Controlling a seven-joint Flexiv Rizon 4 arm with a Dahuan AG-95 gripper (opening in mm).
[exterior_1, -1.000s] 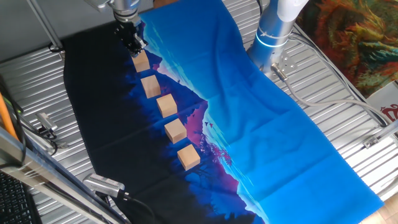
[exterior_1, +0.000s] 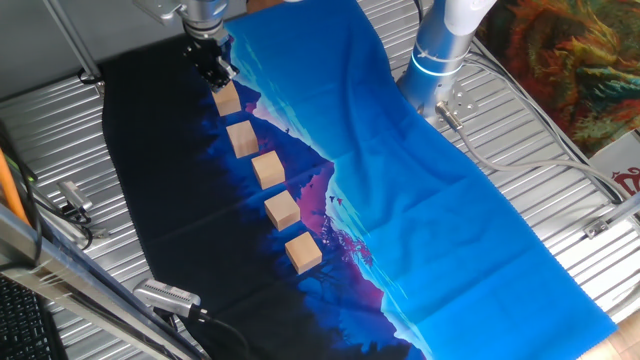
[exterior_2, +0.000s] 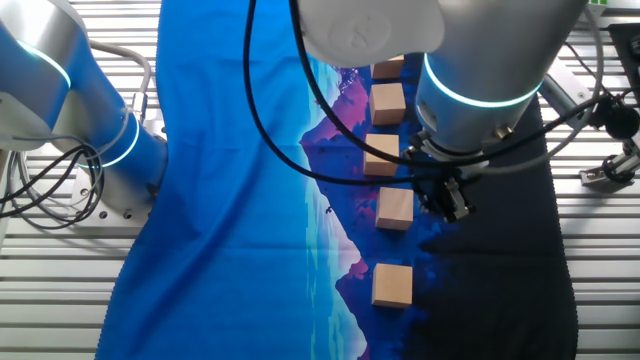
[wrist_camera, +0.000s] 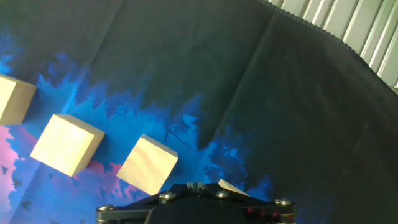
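Several plain wooden cubes lie apart in a row on the cloth. In exterior view 1 the far-end cube (exterior_1: 227, 98) lies just below my gripper (exterior_1: 226, 80), and the near-end cube (exterior_1: 303, 254) is at the row's other end. Exterior view 2 has my gripper (exterior_2: 458, 212) hanging to the right of a cube (exterior_2: 394, 208). In the wrist view my gripper appears shut, its fingertips together with nothing visible between them. One cube (wrist_camera: 148, 165) lies just left of it; another cube's corner (wrist_camera: 231, 187) peeks out, the remainder hidden behind the gripper.
A blue and black printed cloth (exterior_1: 440, 220) with folds covers the slatted metal table (exterior_1: 540, 150). The arm's base (exterior_1: 432, 85) stands beside the cloth's blue side. A small camera device (exterior_1: 168, 296) stands near the black side. Cables (exterior_2: 262, 110) loop along the arm.
The gripper shifts only very slightly near the far-end cube. The cubes stay where they were.
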